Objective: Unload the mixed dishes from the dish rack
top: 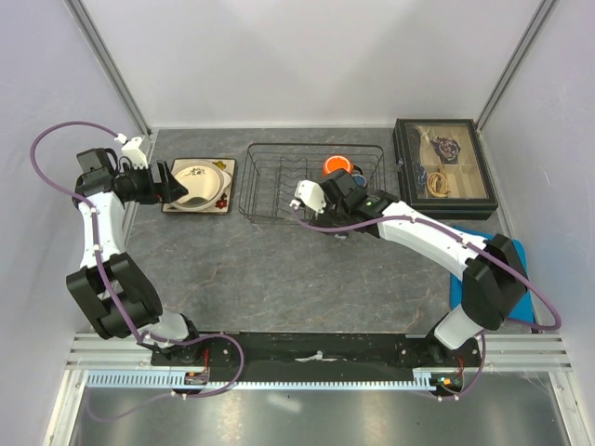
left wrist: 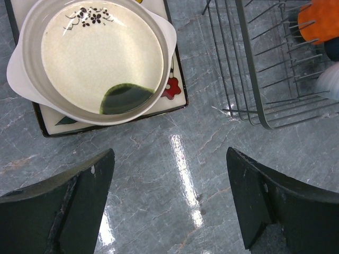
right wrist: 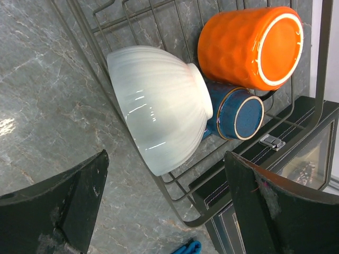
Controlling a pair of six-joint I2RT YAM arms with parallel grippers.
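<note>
In the right wrist view a glossy white bowl point(right wrist: 159, 108) rests on its side in the dish rack point(right wrist: 95, 63). Against its foot stands a blue cup point(right wrist: 235, 111), and an orange cup point(right wrist: 249, 47) lies just above that. My right gripper is open over the rack's front edge, with the bowl ahead of its fingers and nothing gripped. On the left, a round white dish with handles point(left wrist: 103, 58) sits on a floral-patterned tray point(left wrist: 177, 98). Beside that dish, my left gripper is open and empty. The right arm covers part of the rack from above.
A dark case with a clear lid point(top: 446, 167) stands right of the rack. Blue cloth point(top: 525, 288) lies at the right edge, partly under the right arm. The counter in front of the rack point(top: 270, 279) is clear.
</note>
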